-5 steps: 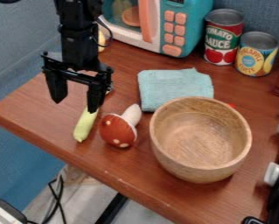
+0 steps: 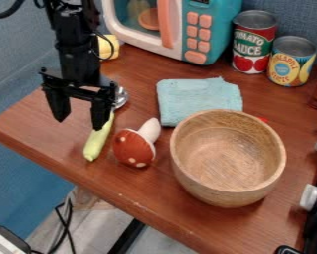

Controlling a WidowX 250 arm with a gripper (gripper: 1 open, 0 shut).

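My black gripper [image 2: 79, 107] hangs open over the left part of the wooden table, its fingers apart with nothing seen between them. Just below and right of it lies a pale yellow corn-like vegetable [image 2: 97, 142], with a metal spoon [image 2: 119, 97] partly behind the gripper. A red toy mushroom [image 2: 134, 148] with a white stem lies beside the vegetable. A wooden bowl [image 2: 228, 159] sits on the right, and a folded light-blue cloth [image 2: 198, 97] lies behind it.
A toy microwave [image 2: 181, 30], a tomato can [image 2: 253, 42] and a second can [image 2: 291, 62] stand at the back. Dark items with white knobs line the right edge. The table's front left [image 2: 35, 129] is clear.
The gripper has shifted slightly left, uncovering more of the spoon. The objects on the table look unmoved.
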